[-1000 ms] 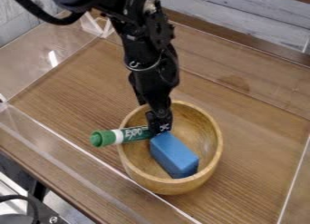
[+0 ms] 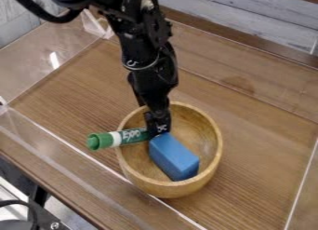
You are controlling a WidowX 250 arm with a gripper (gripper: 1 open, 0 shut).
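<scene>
My black gripper point(image 2: 154, 118) reaches down from the top of the view into the back part of a round yellow-tan bowl point(image 2: 200, 178). Its fingertips are low, just behind a blue block point(image 2: 176, 157) lying in the bowl. A green tube with a white label point(image 2: 106, 140) lies across the bowl's left rim, its green end outside the bowl. The tube's right end meets the dark gripper, and I cannot see clearly what lies between the fingers.
The wooden table point(image 2: 255, 103) is clear to the right and back. A pale raised edge runs along the left and front, with dark cables at the bottom left.
The gripper has shifted slightly over the bowl, close to the tube and block. The bowl, tube and block have shifted slightly to the left with the gripper.
</scene>
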